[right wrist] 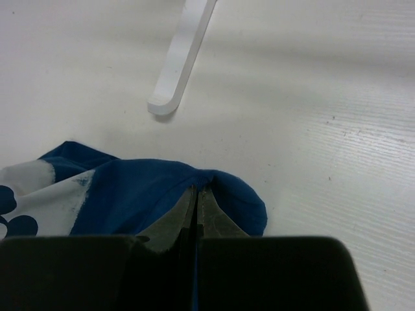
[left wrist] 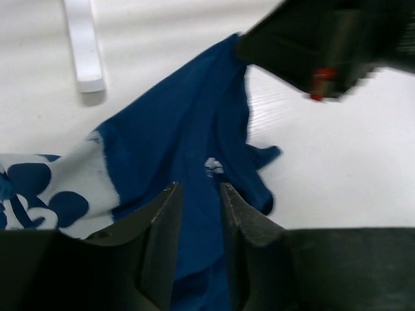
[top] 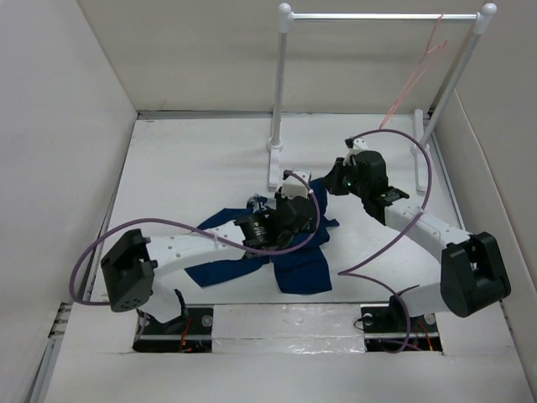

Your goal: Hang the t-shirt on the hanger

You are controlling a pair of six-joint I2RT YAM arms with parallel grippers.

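Note:
A navy t-shirt (top: 298,269) with a white patterned section lies rumpled at the middle of the floor. My left gripper (top: 298,197) hangs over its middle; in the left wrist view its fingers (left wrist: 155,240) stand a little apart above the cloth. My right gripper (top: 331,180) is shut on the shirt's raised upper right corner, also seen at the top of the left wrist view. A pink hanger (top: 411,80) hangs from the rack's bar (top: 377,18).
The white rack's feet (top: 273,168) stand just behind the shirt. Free floor lies at the back left and right of the shirt. Walls close in the sides and back.

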